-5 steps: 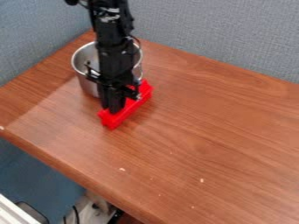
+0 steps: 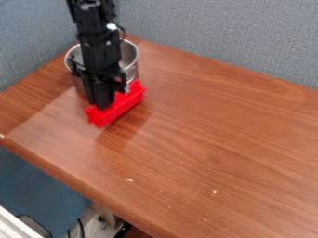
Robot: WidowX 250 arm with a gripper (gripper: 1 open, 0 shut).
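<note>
A red elongated block lies on the wooden table at the left. Behind it, further left, stands a silver metal pot, partly hidden by my arm. My black gripper points down at the near left part of the red block, in front of the pot, its tips low by the block. It looks shut; whether it touches the block or has anything between its fingers is hard to tell.
The wooden table is bare to the right and front. Grey padded walls stand behind and to the left. Cables and a white object lie off the table at the bottom left.
My gripper has moved left, and the red block and the pot have shifted left with it.
</note>
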